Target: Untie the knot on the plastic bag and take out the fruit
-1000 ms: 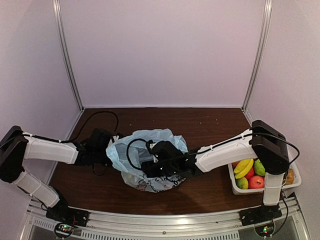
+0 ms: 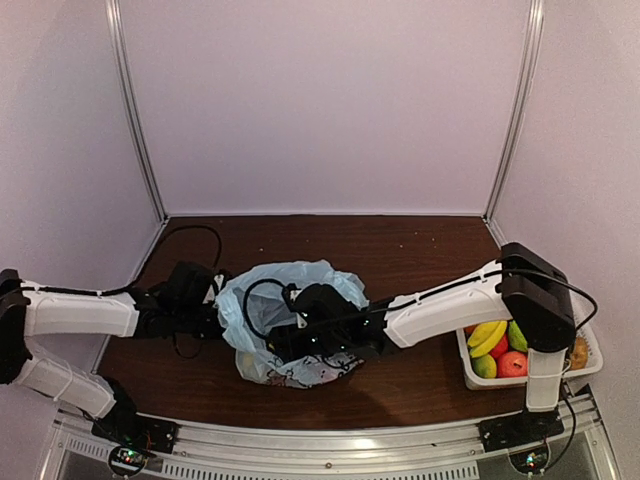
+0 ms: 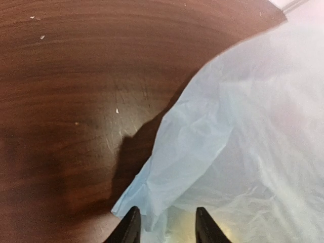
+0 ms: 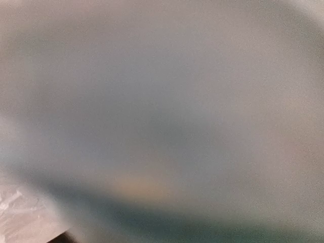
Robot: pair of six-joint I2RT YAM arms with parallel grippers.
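Observation:
The pale blue plastic bag [image 2: 265,280] stands on the table with its mouth spread wide. My right gripper [image 2: 285,345] reaches into the mouth; its fingers cannot be made out, and the right wrist view is mostly a blur against something close. At the bag's left edge is my left gripper. Its two fingers [image 3: 132,223] stand apart, with a fold of the bag [image 3: 185,152] running down between and beyond them. A yellowish patch [image 3: 225,230] shows faintly through the film; what fruit it is cannot be told.
At the right, a white basket [image 2: 592,352] holds several fruits, including a banana [image 2: 483,336] and a red fruit [image 2: 512,364]. The right arm passes over its edge. The table behind the bag is clear.
My left gripper moved slightly towards the front and to the left. The right gripper moved a little left, with the bag shifting along.

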